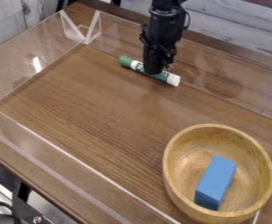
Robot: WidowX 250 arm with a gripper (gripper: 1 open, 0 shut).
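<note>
A green and white tube [135, 66] lies on the wooden surface near the back centre. My dark gripper [155, 66] is shut over its middle, at or just above it; I cannot tell whether it touches the tube. Nothing clearly shows between the fingers, and the fingertips partly hide the tube.
A yellow bowl [184, 152] with a blue block [215, 182] in it sits at the front right. Clear plastic walls edge the surface at left and back. The middle and front left of the wood are bare.
</note>
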